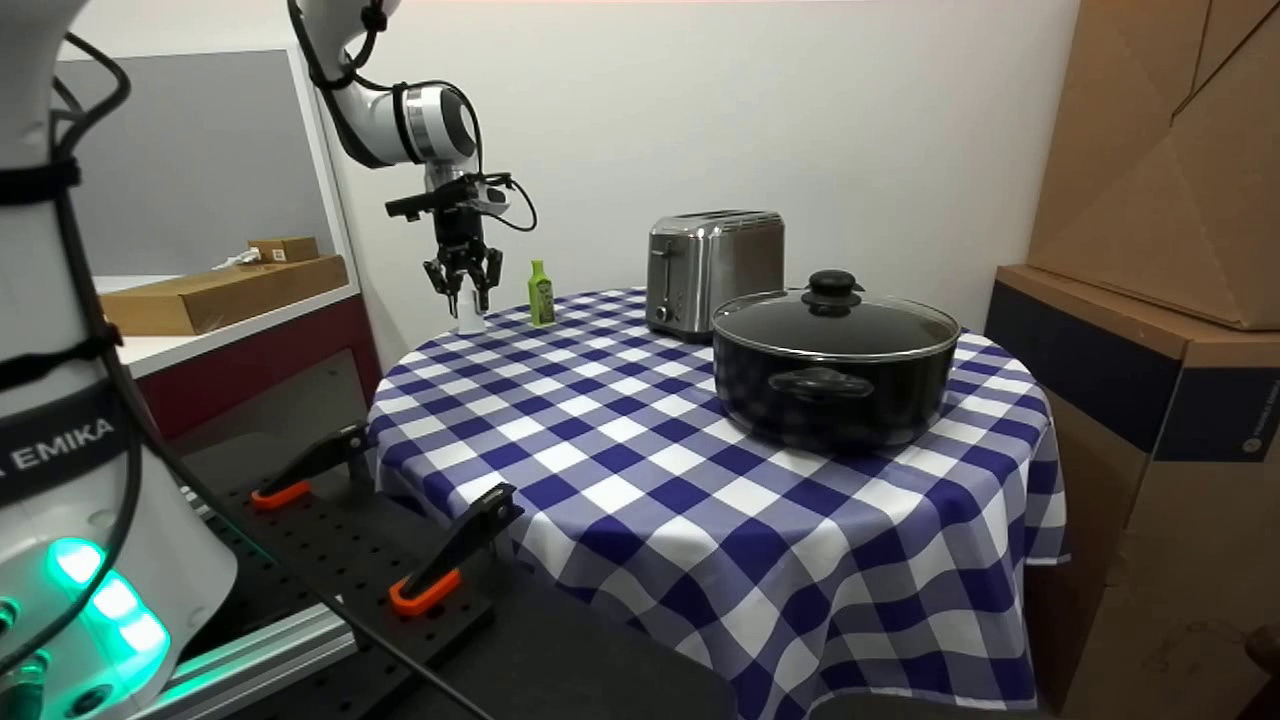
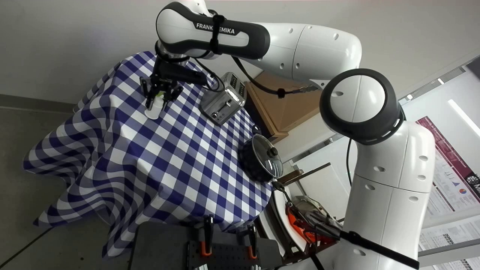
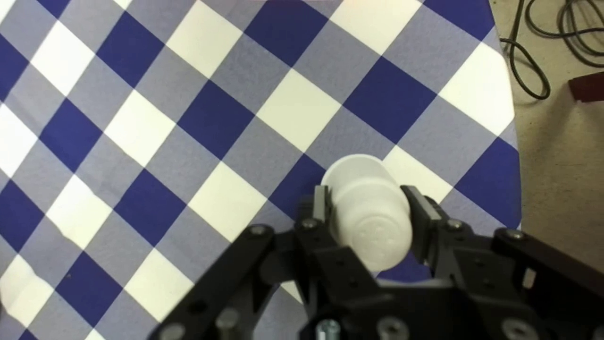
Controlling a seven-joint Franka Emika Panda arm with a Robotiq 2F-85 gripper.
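A white bottle-like item (image 3: 373, 226) with a rounded top stands between my gripper's fingers in the wrist view, its wider white part below them. My gripper is shut on it, one finger against each side. In exterior view 1 the gripper (image 1: 468, 306) points down at the table's far left, the white item (image 1: 470, 322) beneath it. From exterior view 2 the white item (image 2: 154, 108) shows on or just above the cloth; whether it touches cannot be told. A green bottle (image 1: 541, 295) stands upright a little to the right of the gripper.
A steel toaster (image 1: 716, 274) stands at the back of the checkered table (image 1: 600, 420). Right of it is a black lidded pot (image 1: 834, 372). Cardboard boxes (image 1: 1140, 480) rise beyond the right edge. The table's middle and front left are clear.
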